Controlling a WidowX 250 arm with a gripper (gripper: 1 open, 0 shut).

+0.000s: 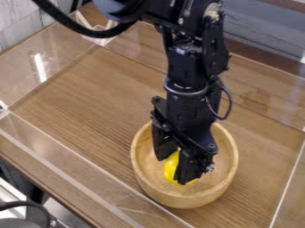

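Note:
My black gripper (179,150) reaches down from the top of the view into a round tan bowl (156,178) in the lower middle. Its fingers are down inside the bowl around a yellow object (173,167), which is partly hidden by them. Whether the fingers are closed on the object or only around it, I cannot tell.
The wooden surface (71,107) is clear to the left of the bowl and to its right. A clear plastic edge runs along the lower left, with dark cables at the bottom left corner. A grey edge lies at the top right.

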